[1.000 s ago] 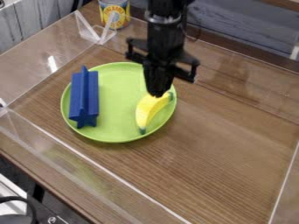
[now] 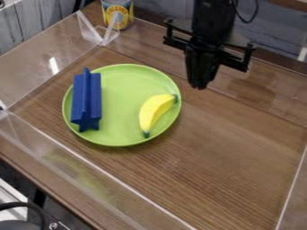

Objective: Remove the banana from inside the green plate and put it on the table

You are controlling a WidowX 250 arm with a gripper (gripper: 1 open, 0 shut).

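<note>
A yellow banana (image 2: 156, 111) with a green tip lies in the right part of the green plate (image 2: 118, 88). Up and to the right of the plate, my black gripper (image 2: 200, 84) hangs over the table, apart from the banana. The dark fingers blend together, so how far they are spread is unclear. No yellow shows at them.
A blue block-like object (image 2: 86, 100) occupies the plate's left side. At the back left stands a can (image 2: 117, 14). Bare wooden table (image 2: 228, 162) stretches to the right and front of the plate.
My gripper has moved from over the banana toward the back and right, clear of the plate. The banana and plate have stayed where they were.
</note>
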